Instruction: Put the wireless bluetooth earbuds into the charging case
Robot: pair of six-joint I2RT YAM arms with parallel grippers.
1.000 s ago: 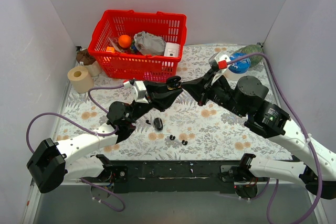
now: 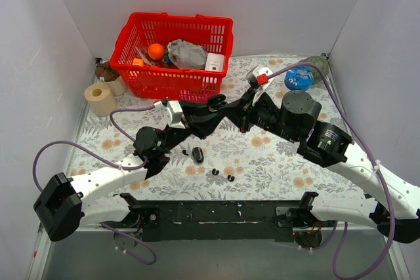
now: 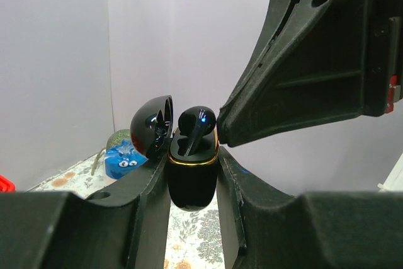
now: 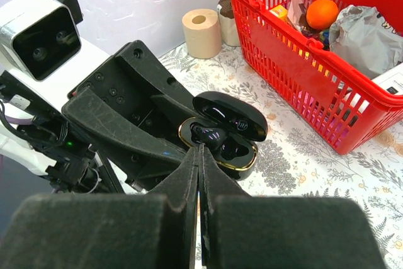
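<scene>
My left gripper (image 2: 207, 115) holds an open black charging case (image 3: 192, 181) with a gold rim, its lid (image 4: 230, 114) tilted up. A glossy black earbud (image 4: 208, 135) sits in one well; the other well looks empty. My right gripper is shut, its tips right at that earbud, nothing visible held between them. On the table below lie a black oval object (image 2: 197, 155) and several small black pieces (image 2: 230, 178).
A red basket (image 2: 172, 83) with an orange and bags stands at the back. Paper rolls (image 2: 100, 100) are at the left, a blue item (image 2: 298, 79) at the back right. The front middle of the table is mostly clear.
My right arm has moved left toward the case held in my left gripper, bringing its tips onto it. The left arm has stayed in place.
</scene>
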